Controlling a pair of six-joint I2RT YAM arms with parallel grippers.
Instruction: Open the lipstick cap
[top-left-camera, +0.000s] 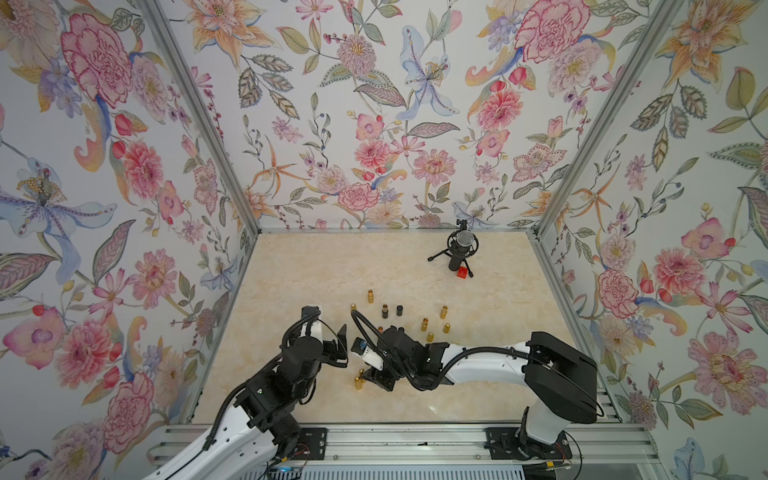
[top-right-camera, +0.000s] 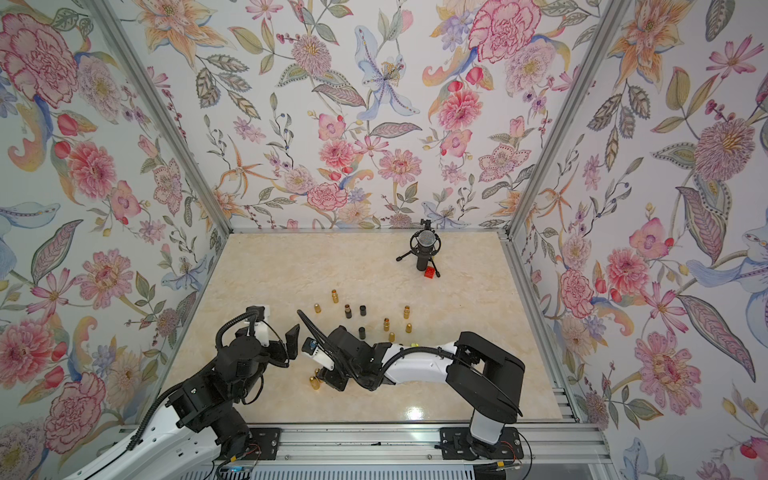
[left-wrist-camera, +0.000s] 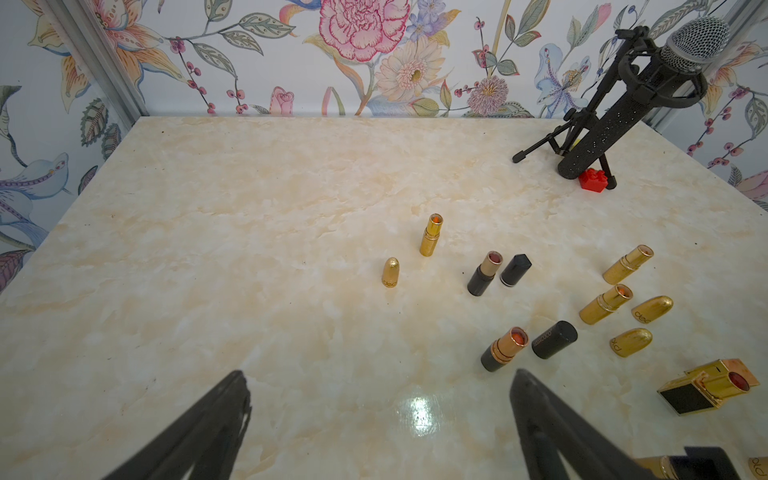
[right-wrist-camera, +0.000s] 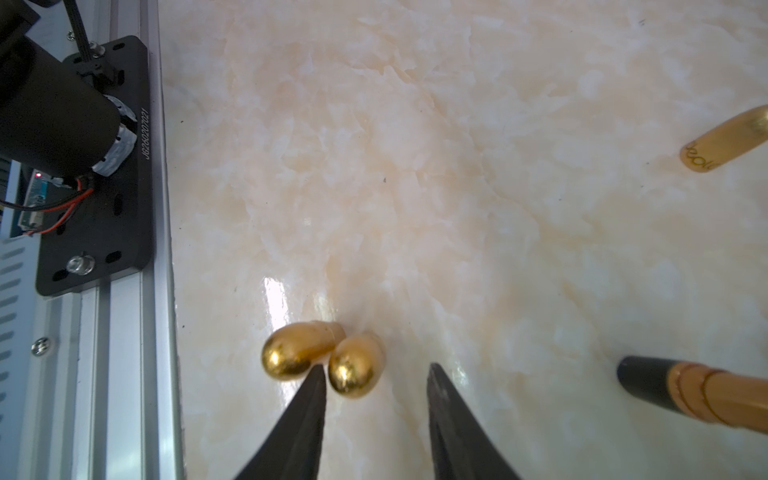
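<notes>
Two gold bullet-shaped lipstick pieces stand close together near the table's front edge in the right wrist view: one gold piece (right-wrist-camera: 357, 365) and, to its left, another gold piece (right-wrist-camera: 297, 349). My right gripper is part open right by them, its left finger close to the nearer piece, which is between the fingers. Whether that finger touches the piece, I cannot tell. My left gripper is wide open and empty above bare table. Several uncapped lipsticks, such as a black-based lipstick (left-wrist-camera: 505, 349) and a gold lipstick (left-wrist-camera: 431, 234), stand farther out, with loose caps like this gold cap (left-wrist-camera: 390, 272).
A microphone on a tripod (left-wrist-camera: 640, 88) stands at the back right beside a red block (left-wrist-camera: 593, 180). Along the front edge runs a metal rail (right-wrist-camera: 160, 240). A black-based lipstick (right-wrist-camera: 680, 388) is to the right of my right gripper. The table's far left is clear.
</notes>
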